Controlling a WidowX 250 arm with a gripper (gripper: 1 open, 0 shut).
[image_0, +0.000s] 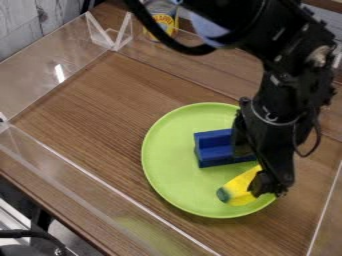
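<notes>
A black robot arm reaches down from the top right to a green plate (174, 165). Its gripper (261, 182) is low over the plate's right side, just at a yellow object with a green tip (238, 191), partly hiding it. The detail of the fingers is dark, but they appear apart. A blue block (214, 150) lies on the plate beside the yellow object, partly behind the arm.
A yellow can (163, 22) stands at the back near clear plastic walls along the table's left and front. The wooden table (100, 110) left of the plate is clear.
</notes>
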